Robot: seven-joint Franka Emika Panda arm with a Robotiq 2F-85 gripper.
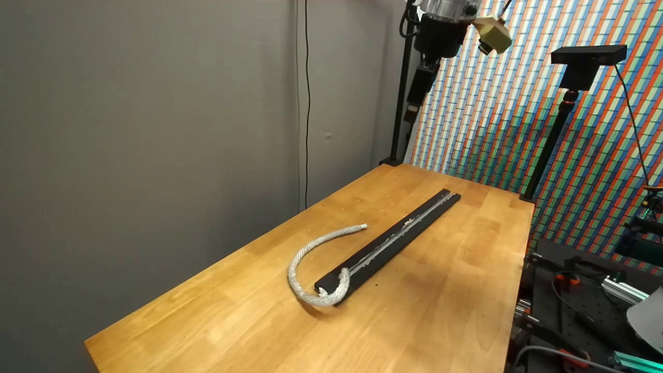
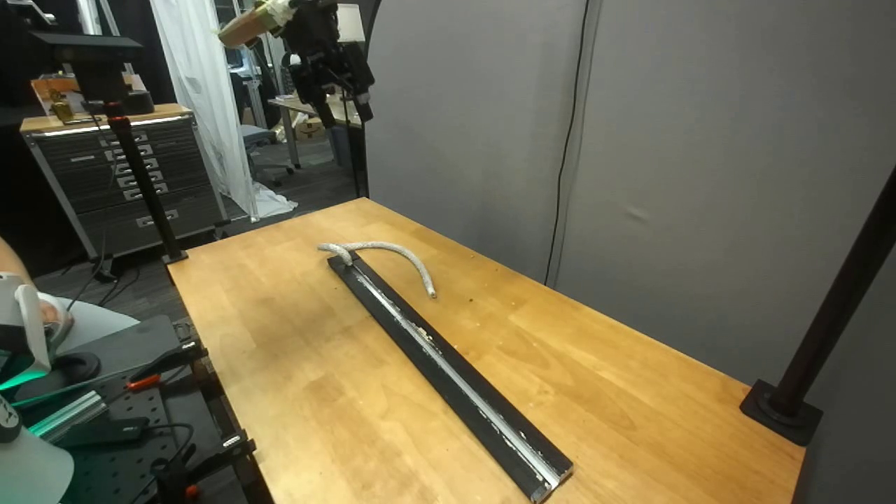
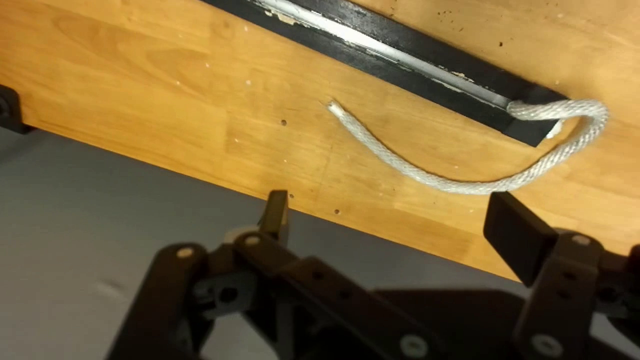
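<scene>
A grey-white braided rope [image 3: 420, 176] lies curved on the wooden table, one end free and the other looped back over the end of a long black bar [image 3: 480, 99]. A pale groove runs along the bar's length. In exterior view 1 the rope [image 1: 297, 264] bends around the near end of the bar [image 1: 398, 239]. My gripper is open in the wrist view, its two fingers wide apart and nothing between them. High above the table in exterior view 2, the gripper [image 2: 342, 113] is clear of both rope [image 2: 411, 259] and bar [image 2: 453, 390].
Grey walls [image 1: 186, 124] stand along the table's long side. A black post [image 2: 806, 353] rises at one table corner, and a camera stand [image 1: 553, 137] at another. Bare table [image 1: 447, 280] surrounds the bar. A cluttered cart [image 1: 584, 311] sits beside the table.
</scene>
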